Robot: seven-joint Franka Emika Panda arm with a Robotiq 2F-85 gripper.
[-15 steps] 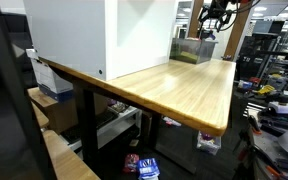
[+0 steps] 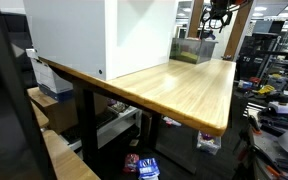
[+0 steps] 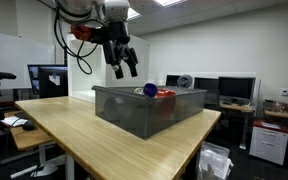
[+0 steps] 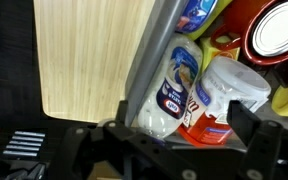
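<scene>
My gripper [image 3: 127, 73] hangs over the grey bin [image 3: 119, 103], its fingers open and apart with nothing between them at that height. Seen from the wrist, the gripper points down at the bin's contents, one of its fingers [image 4: 114, 135] near the bin wall and the other at the right. Between them in that view lie a white bottle with a blue label [image 4: 172, 92] and a white-lidded container with red [image 4: 224, 95]. A red mug [image 4: 274, 30] lies at the upper right. In the other exterior view the gripper [image 2: 216, 22] is small and far off.
The bin wall [image 4: 152, 62] runs beside the bottle. Bare wooden table [image 3: 69, 120] lies in front of the bin. A dark blue round item [image 3: 150, 90] shows above the bin's rim. A white box [image 2: 134, 35] stands on the table.
My gripper, small in the far corner, seems to have shifted slightly at the bin. Nothing else visibly differs.
</scene>
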